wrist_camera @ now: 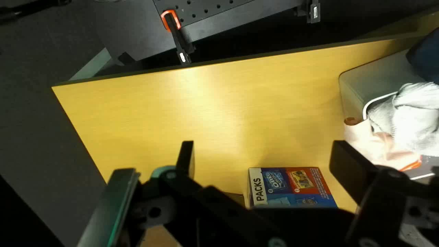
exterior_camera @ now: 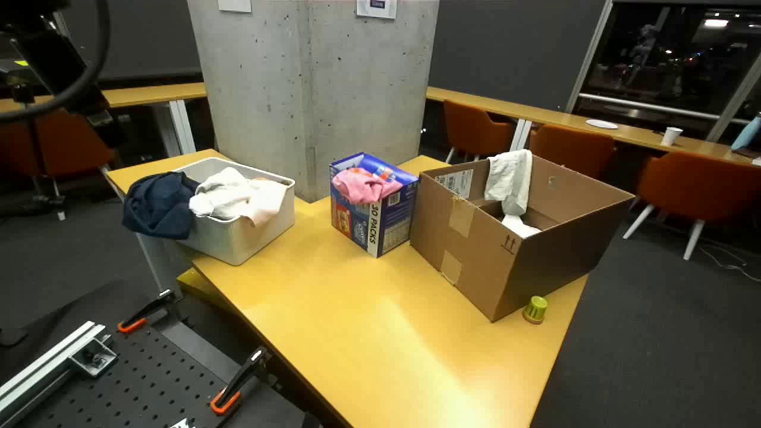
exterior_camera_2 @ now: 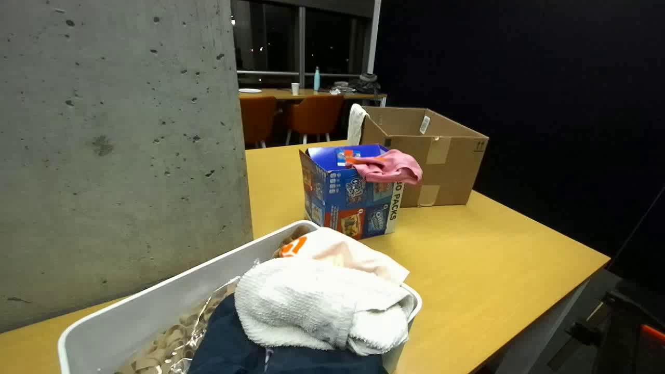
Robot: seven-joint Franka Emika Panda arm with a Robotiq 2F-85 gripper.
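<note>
My gripper is open above the table, its black fingers [wrist_camera: 187, 158] wide apart and nothing held between them. On the left in exterior view 1, a white bin [exterior_camera: 250, 239] has a dark navy cloth [exterior_camera: 158, 204], a white towel [exterior_camera: 225, 191] and a pale peach cloth [exterior_camera: 265, 202] draped over its rim. A blue snack box [exterior_camera: 396, 224] stands mid-table with a pink cloth [exterior_camera: 364, 186] over its top edge. To its right sits an open cardboard box [exterior_camera: 464, 249], a white cloth [exterior_camera: 510, 178] hanging over its wall and more white material inside.
A small green cup-like object [exterior_camera: 535, 310] rests by the cardboard box near the table's edge. The front of the yellow table [exterior_camera: 399, 335] is bare. Behind the bin and snack box rises a concrete pillar [exterior_camera: 314, 93]. Orange-tipped clamps [exterior_camera: 239, 381] grip the black perforated plate.
</note>
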